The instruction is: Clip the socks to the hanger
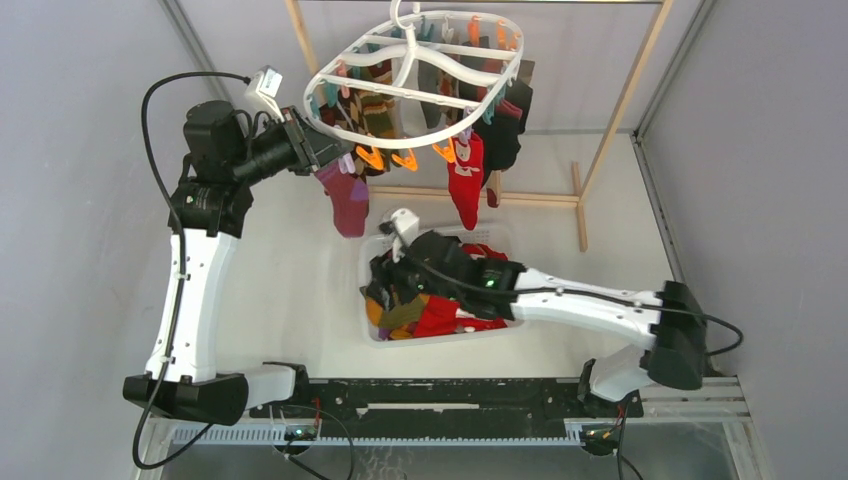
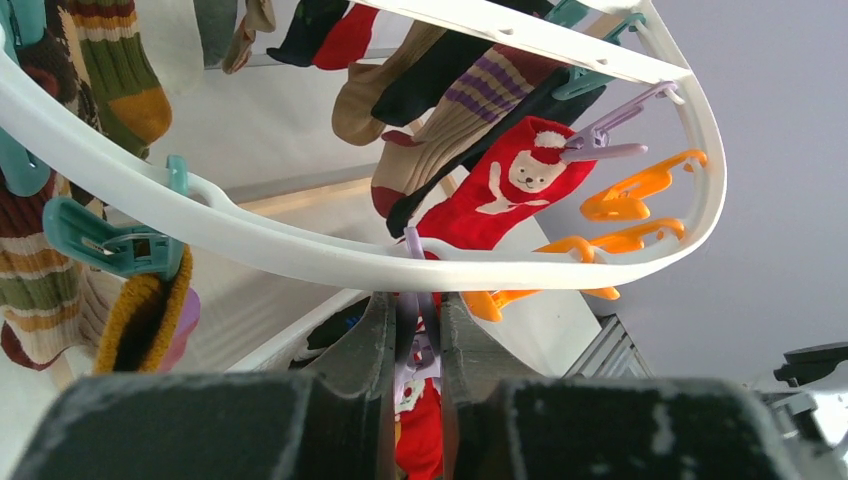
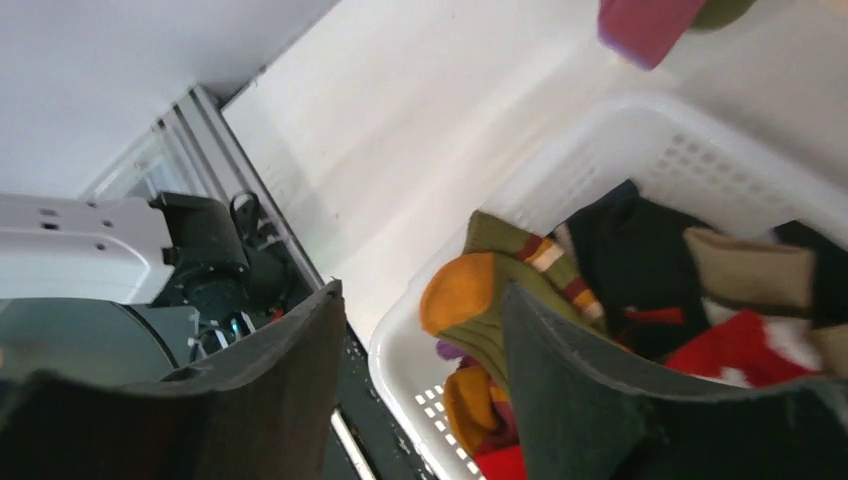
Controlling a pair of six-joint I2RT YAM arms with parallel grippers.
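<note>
The white hanger (image 1: 450, 70) carries socks on coloured clips, among them a red sock (image 1: 467, 180) and a maroon sock (image 1: 345, 200). My left gripper is shut on a lilac clip (image 2: 416, 240) at the hanger's near rim. Orange clips (image 2: 630, 190) along the rim hold no visible sock. My right gripper is above the white basket (image 3: 400, 375), fingers apart over olive and orange socks (image 3: 465, 290), with nothing seen held between them. The right wrist view is blurred.
A wooden rack (image 1: 630, 80) stands behind the hanger. The white table (image 1: 270, 300) is clear left of the basket, and walls bound both sides.
</note>
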